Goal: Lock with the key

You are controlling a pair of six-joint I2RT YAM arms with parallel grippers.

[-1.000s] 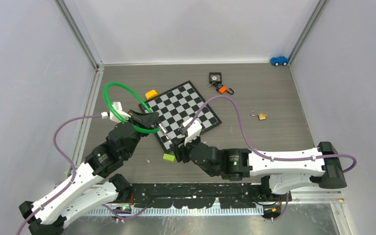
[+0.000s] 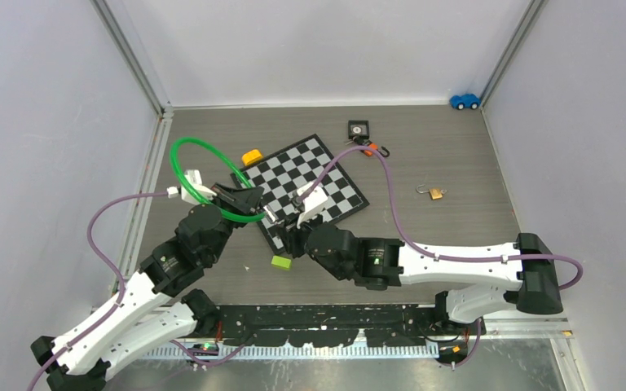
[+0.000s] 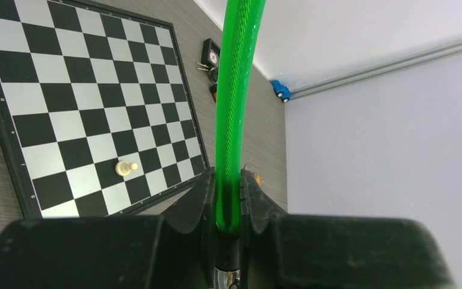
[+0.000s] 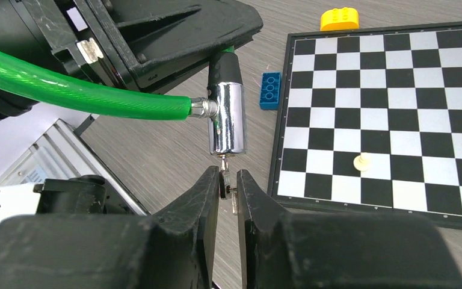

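My left gripper is shut on the black handle of a green cable lock [image 3: 234,72], whose chrome cylinder [image 4: 227,120] points down. A small metal key [image 4: 225,165] is at the cylinder's lower end, with my right gripper around it, its fingertips still a little apart. How deep the key sits in the cylinder I cannot tell. In the top view both grippers meet above the left edge of the chessboard [image 2: 326,167].
A padlock [image 2: 435,194], a black box with keys [image 2: 358,128], a blue car [image 2: 465,101], yellow [image 2: 252,155] and green blocks [image 2: 281,262], and a blue brick [image 4: 270,90] lie around the board. The right of the table is mostly clear.
My right arm has moved left and slightly toward the back, bringing its gripper closer to the lock's cylinder. The left arm has not visibly moved.
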